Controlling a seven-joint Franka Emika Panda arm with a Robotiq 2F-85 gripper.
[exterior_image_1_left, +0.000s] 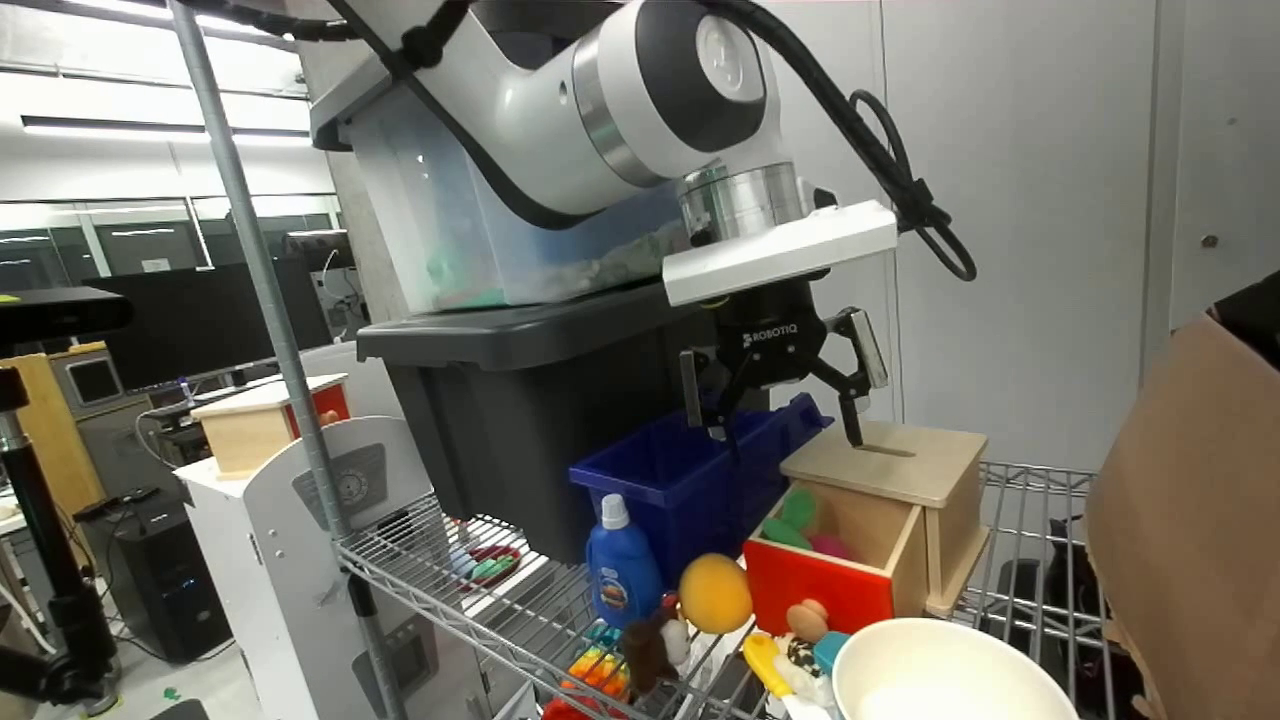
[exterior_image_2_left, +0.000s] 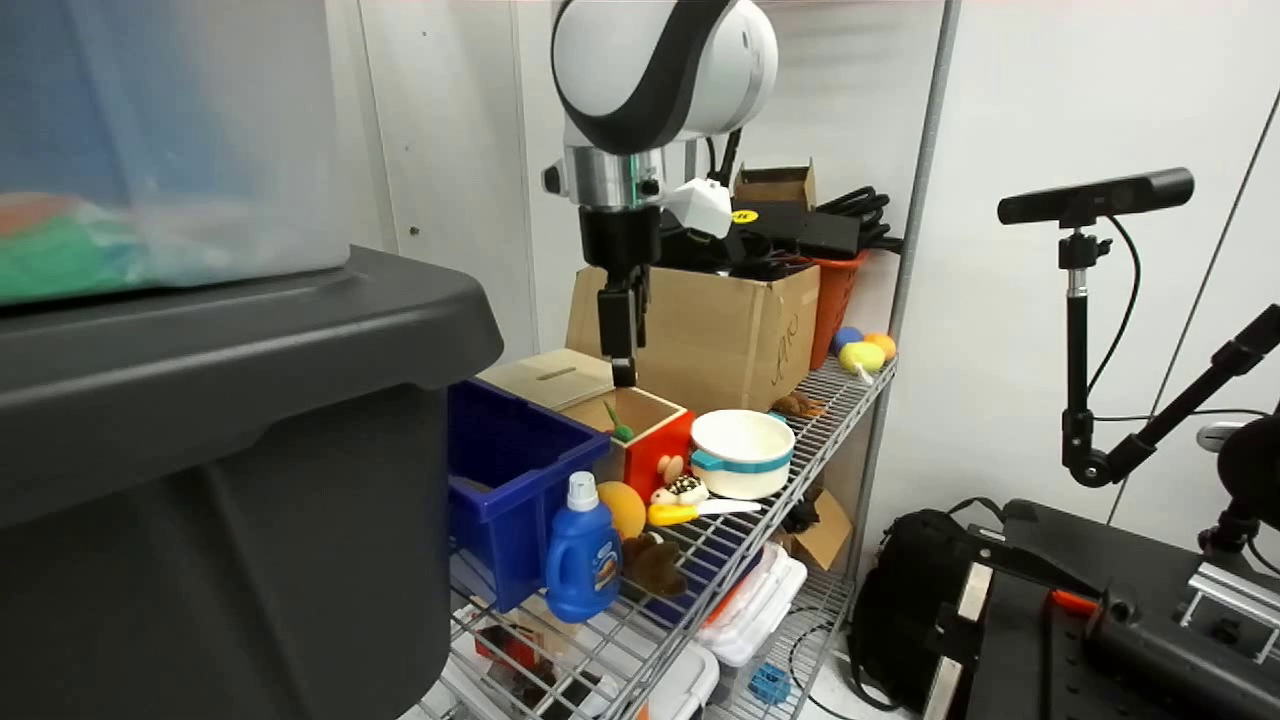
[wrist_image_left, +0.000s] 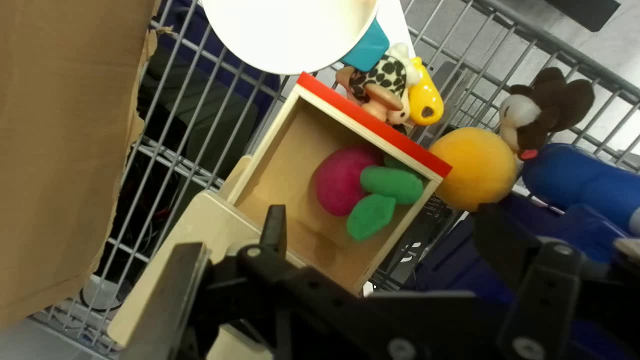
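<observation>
Wide open and empty, my gripper (exterior_image_1_left: 780, 420) hangs above the blue bin (exterior_image_1_left: 654, 474) and the wooden box (exterior_image_1_left: 894, 462). The box's red-fronted drawer (exterior_image_1_left: 822, 584) is pulled out. Inside it, the wrist view shows a magenta ball-like toy (wrist_image_left: 343, 180) with green pieces (wrist_image_left: 391, 184) beside it, towards one corner. In that view my dark fingers (wrist_image_left: 274, 228) spread across the bottom, over the box lid (wrist_image_left: 210, 225) and the bin. An orange ball (wrist_image_left: 475, 168) rests outside the drawer's front corner.
A white pot (exterior_image_2_left: 744, 439), a yellow-handled knife (exterior_image_2_left: 674, 514), a brown plush toy (exterior_image_2_left: 651, 564) and a blue detergent bottle (exterior_image_2_left: 584, 552) crowd the wire shelf. A tall dark storage tub (exterior_image_1_left: 528, 432) and a cardboard box (exterior_image_2_left: 702, 330) flank the area.
</observation>
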